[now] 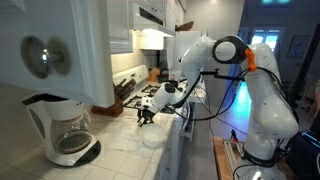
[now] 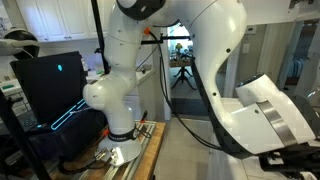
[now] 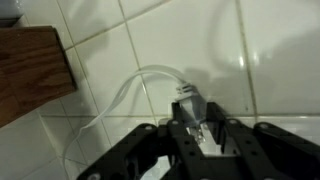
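In the wrist view my gripper is low over white tiles, shut on a small pale object [image 3: 193,105] with a greyish body. A thin whitish curved strip [image 3: 150,70] runs from its top and bends down to the left; I cannot tell what the object is. From the side, my gripper [image 1: 149,118] shows small and dark, low over the counter. A white round item [image 1: 153,137] and a crumpled whitish sheet [image 1: 124,136] lie in front of it. The held object cannot be made out in that view.
A white coffee maker [image 1: 67,133] with a glass pot stands on the tiled counter. Behind my gripper is a stove [image 1: 128,95]. A brown wooden piece [image 3: 30,68] borders the tiles in the wrist view. Bare tiles [image 1: 100,165] lie toward the front.
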